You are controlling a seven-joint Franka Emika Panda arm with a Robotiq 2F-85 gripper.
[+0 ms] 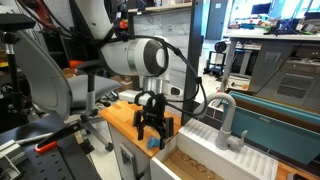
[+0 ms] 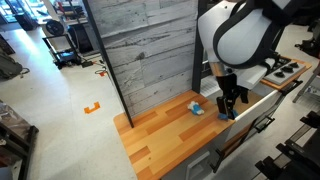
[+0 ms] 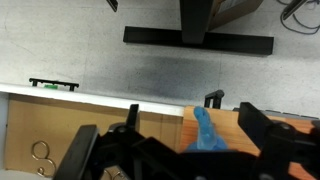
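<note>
A crumpled blue item, perhaps a cloth (image 1: 153, 143) lies at the edge of the wooden counter, beside the open drawer. My gripper (image 1: 150, 133) is low over it, fingers pointing down. In the wrist view the same blue item (image 3: 205, 132) shows between the spread fingers, closer to the right one; the fingers stand apart. Whether they touch it cannot be told. A second, lighter blue item (image 2: 196, 108) rests farther back on the counter.
The open drawer (image 3: 80, 130) holds scissors-like loops (image 3: 40, 152). A grey faucet (image 1: 226, 115) stands behind the drawer. Bare wooden counter (image 2: 160, 133) extends away from the arm, with a grey panelled wall (image 2: 155, 50) along it.
</note>
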